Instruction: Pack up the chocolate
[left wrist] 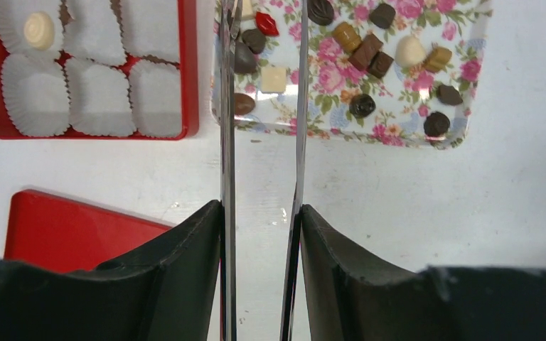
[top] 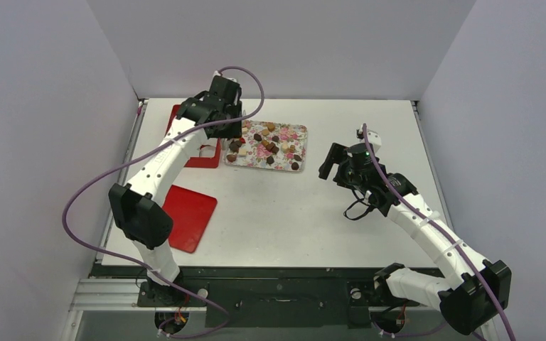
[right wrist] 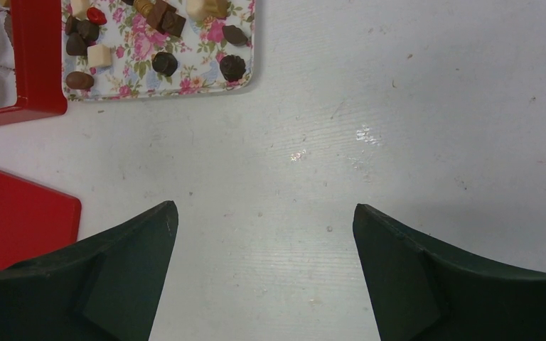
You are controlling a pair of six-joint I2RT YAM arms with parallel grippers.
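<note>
My left gripper (top: 236, 133) is over the left end of the flowered tray (top: 256, 168), beside the red box. In the left wrist view it holds metal tongs whose long arms stand apart, but their tips run past the top edge, so anything at them is hidden. Assorted chocolates lie on the tray, among them a cream square (left wrist: 273, 79), a red lips-shaped piece (left wrist: 266, 24) and a dark round one (left wrist: 436, 124). White paper cups (left wrist: 99, 96) line the red box (left wrist: 189, 85); one holds a round cream chocolate (left wrist: 39, 30). Over bare table at right, my right gripper is open and empty.
A flat red lid (top: 188, 220) lies on the table in front of the box. The table's middle (top: 277, 220) is bare. My left arm (top: 160, 167) covers much of the box from above.
</note>
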